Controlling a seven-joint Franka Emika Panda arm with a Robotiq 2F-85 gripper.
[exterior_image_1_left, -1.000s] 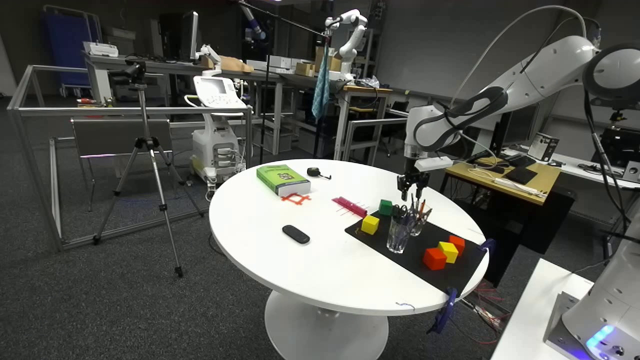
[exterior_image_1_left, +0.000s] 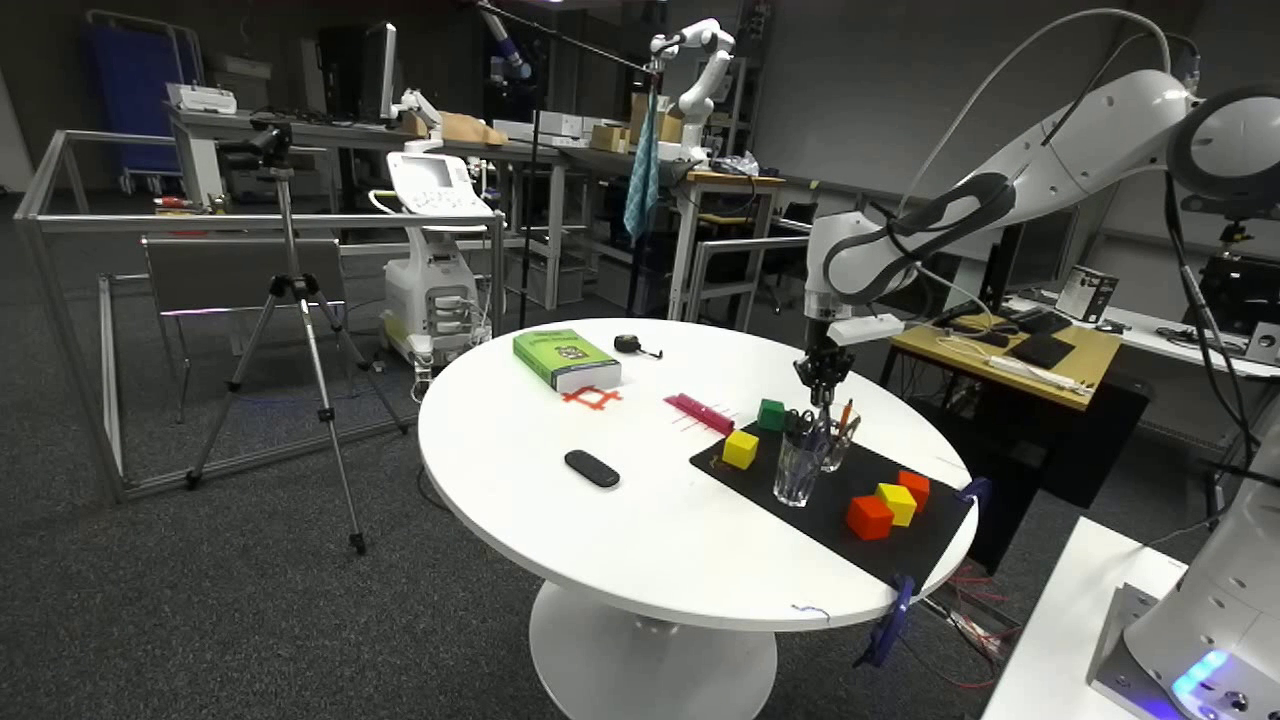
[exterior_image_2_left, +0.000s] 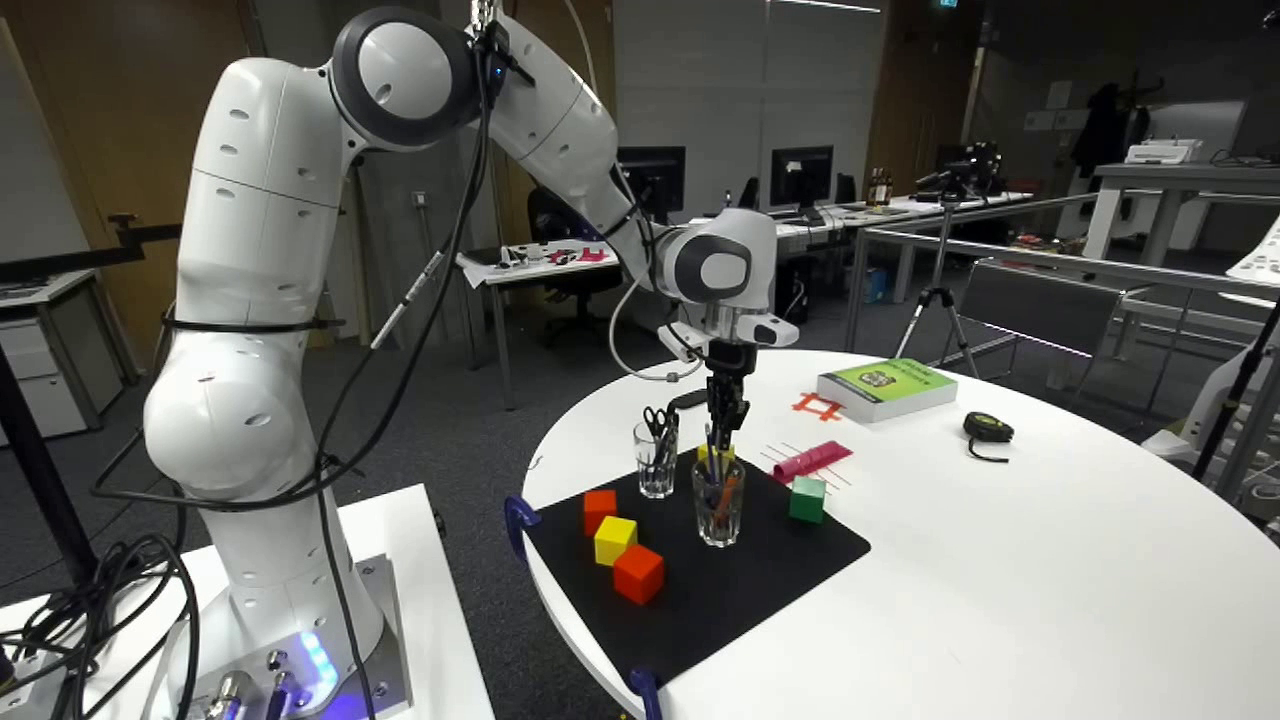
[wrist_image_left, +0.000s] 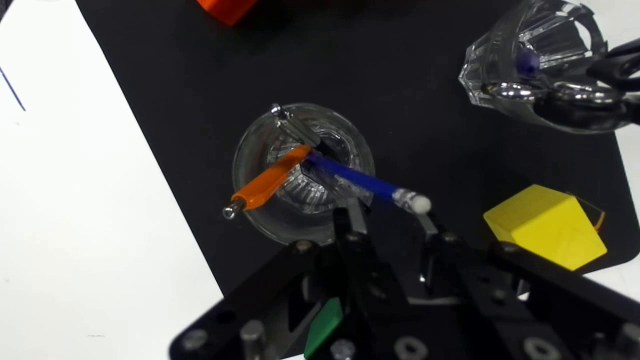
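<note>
A clear glass (wrist_image_left: 300, 222) holds a blue pencil (wrist_image_left: 360, 178) with a whitish end, an orange pen (wrist_image_left: 270, 179) and a silvery pen (wrist_image_left: 297, 127). Above this glass, my gripper points down with its fingers part open. The pencil's pale end shows at the gap, close to the right fingertip (wrist_image_left: 427, 224); whether it touches is unclear. In exterior view 2 the gripper (exterior_image_2_left: 721, 446) is right at the tops of the pens. A second glass (exterior_image_2_left: 655, 470) with black-handled scissors (exterior_image_2_left: 659, 422) stands beside it.
Both glasses stand on a black mat (exterior_image_2_left: 756, 588). Around them are red cubes (exterior_image_2_left: 638, 575), yellow cubes (exterior_image_2_left: 615, 540) and a green cube (exterior_image_2_left: 807, 499). A green book (exterior_image_1_left: 564, 358), a dark remote-like object (exterior_image_1_left: 591, 468) and a tape measure (exterior_image_1_left: 627, 343) lie farther off; the white table between is largely clear.
In exterior view 1 my gripper has come down and slightly left onto the pens in the glass. Its fingers, clearly spread before, are now closer together. The objects on the table look unmoved.
</note>
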